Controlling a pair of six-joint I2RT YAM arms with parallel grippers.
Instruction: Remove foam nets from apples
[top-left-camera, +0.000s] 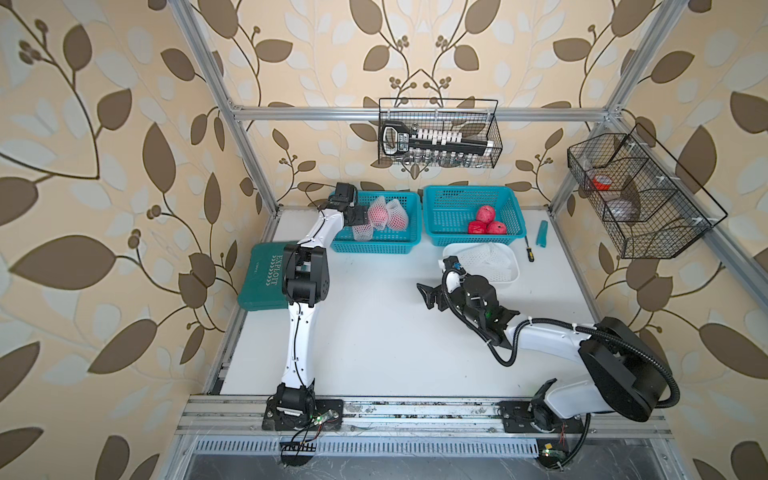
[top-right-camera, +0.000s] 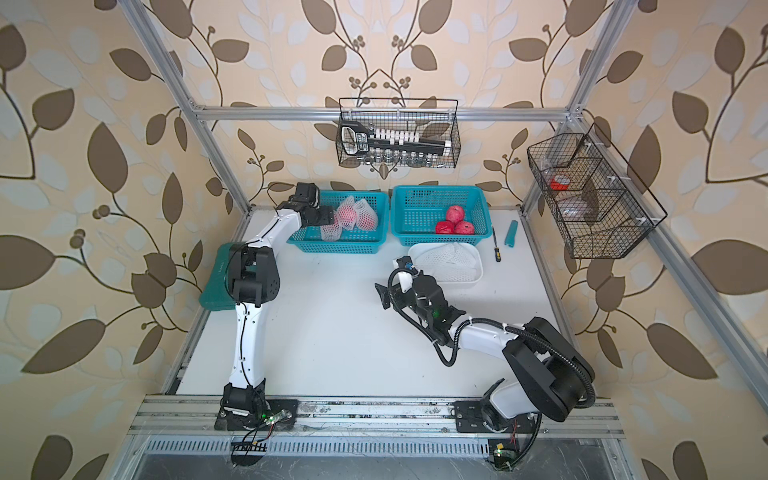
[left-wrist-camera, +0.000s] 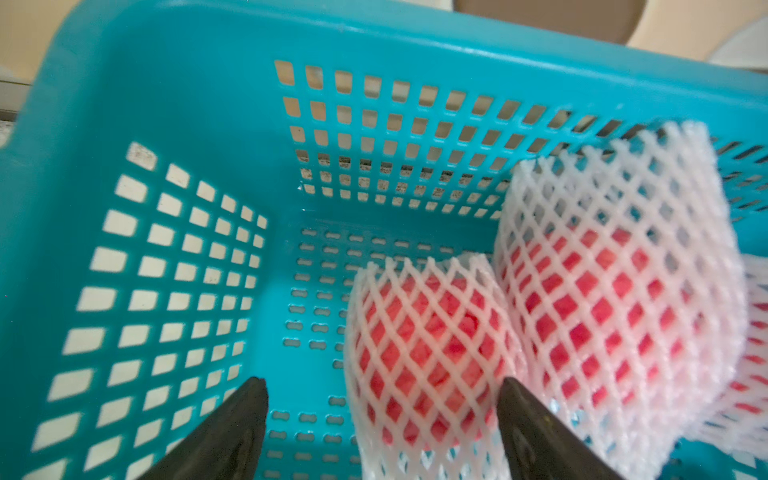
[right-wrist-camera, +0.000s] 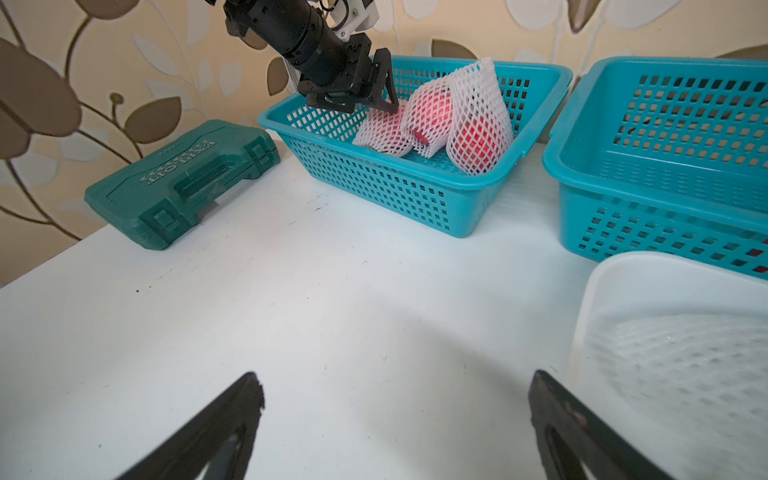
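Inside the left teal basket (left-wrist-camera: 264, 20) lie several red apples in white foam nets. The nearest netted apple (left-wrist-camera: 432, 360) sits against the right finger (left-wrist-camera: 552, 436) of my left gripper, which stands open; the left finger has a clear gap to the net. Beside it rest a larger netted apple (left-wrist-camera: 608, 312) and another netted apple (left-wrist-camera: 756, 336), partly cut off by the frame edge. Over the bare table, my right gripper is open with nothing between its fingers. Bare red apples (top-left-camera: 485, 213) lie in the right teal basket (top-left-camera: 456, 192).
A white tray (right-wrist-camera: 588, 320) with a loose foam net (right-wrist-camera: 696, 352) stands right of my right gripper. The green case (right-wrist-camera: 180, 180) lies at the left. A screwdriver (top-left-camera: 529, 254) is at the right, beside the right teal basket. The middle of the table is free.
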